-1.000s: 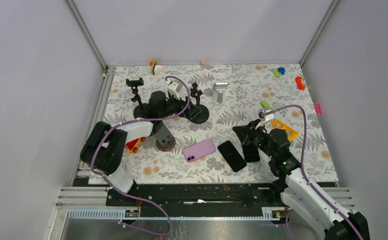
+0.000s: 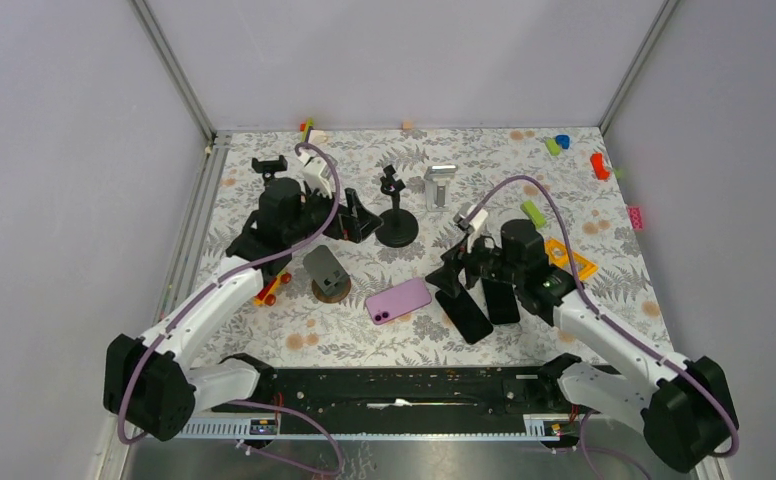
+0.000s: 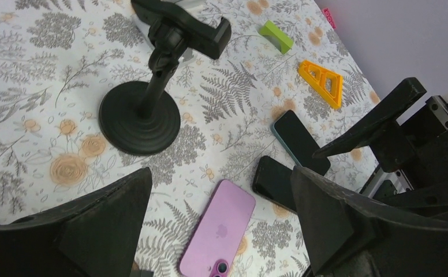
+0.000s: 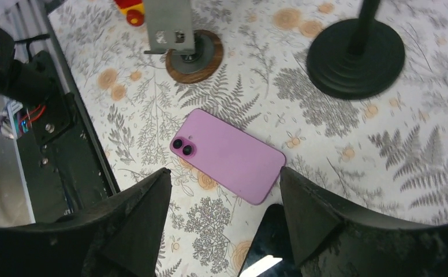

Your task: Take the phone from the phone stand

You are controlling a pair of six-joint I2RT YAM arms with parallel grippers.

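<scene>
Flat on the patterned table lies a purple phone [image 2: 398,301], camera side up. Two dark phones, one [image 2: 464,314] beside the other [image 2: 500,301], lie to its right. An empty black stand [image 2: 397,227] rises at the middle back, a white stand [image 2: 439,188] to its right and a grey stand [image 2: 327,273] on a wooden base at left. My left gripper [image 2: 366,217] is open just left of the black stand, nothing between its fingers. Above the table near the purple phone, my right gripper is open and empty, the phone visible below and beyond it.
Another black stand [image 2: 270,166] is partly behind my left arm. A yellow triangle [image 2: 571,260] and a green block [image 2: 533,214] lie at right. Small toys [image 2: 554,144] sit along the back edge. Bare table lies in front of the purple phone.
My left gripper has drawn back left from the black stand, its arm shifting left. The right gripper has moved left toward the purple phone and its fingers have spread. The phones have stayed put.
</scene>
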